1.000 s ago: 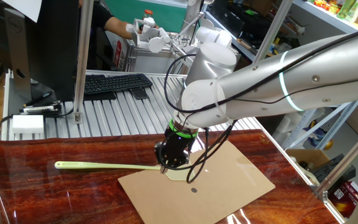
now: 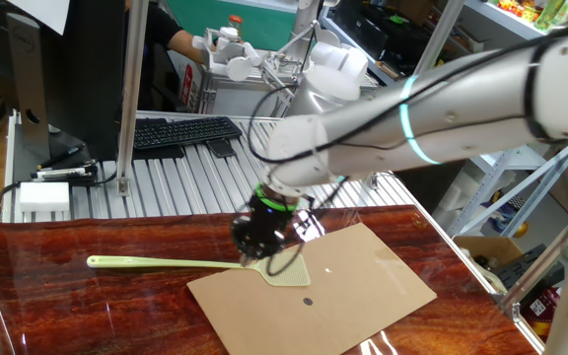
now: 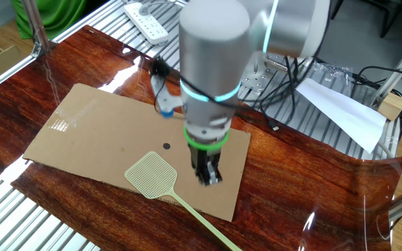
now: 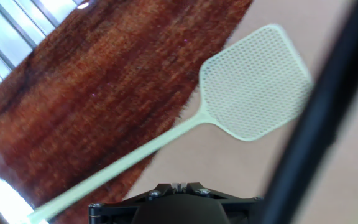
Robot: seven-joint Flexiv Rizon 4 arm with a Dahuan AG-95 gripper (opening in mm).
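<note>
A pale green fly swatter (image 2: 166, 262) lies flat, its handle across the dark wood tabletop and its mesh head (image 3: 151, 175) on a brown cardboard sheet (image 3: 96, 132). The wrist view takes in the mesh head (image 4: 253, 84) and most of the handle (image 4: 120, 163). My gripper shows at the bottom edge there, its small fingertips together with nothing visible between them. In exterior view 2 the gripper (image 3: 209, 180) hangs above the cardboard, beside the mesh head and apart from it. Exterior view 1 has it blurred, covering part of the swatter's neck.
A small dark disc (image 2: 309, 302) marks the cardboard. Behind the wood top, a keyboard (image 2: 187, 134) and a white box (image 2: 44, 196) rest on the slatted metal surface. A power strip (image 3: 146, 24) and a white sheet (image 3: 344, 111) lie at the back in exterior view 2.
In exterior view 1 the arm and gripper have shifted left and now blur with motion. The swatter and cardboard stay where they were.
</note>
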